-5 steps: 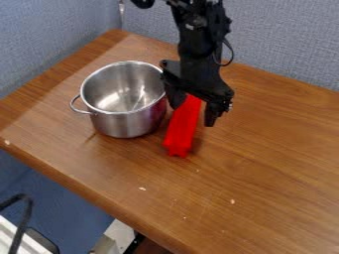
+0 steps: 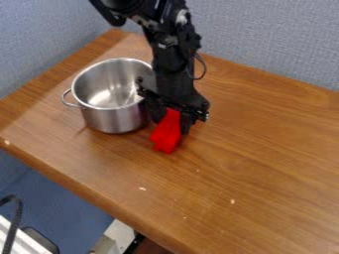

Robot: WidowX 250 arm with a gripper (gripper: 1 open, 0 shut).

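Note:
My black gripper (image 2: 177,115) is low over the table, shut on a red object (image 2: 167,138) that reaches out from beneath it toward the front. The upper part of the red object is hidden by the gripper. A shiny steel pot (image 2: 103,91) with side handles stands just to the left of the gripper.
The wooden table (image 2: 252,169) is clear to the right and in front. Grey-blue walls are behind and at the left. A black cable and some white and dark items are off the table at the lower left.
My gripper has come down and a little left over the red object, hiding more of it. The red object's visible end has shifted slightly back and left. The pot has shifted slightly to the left.

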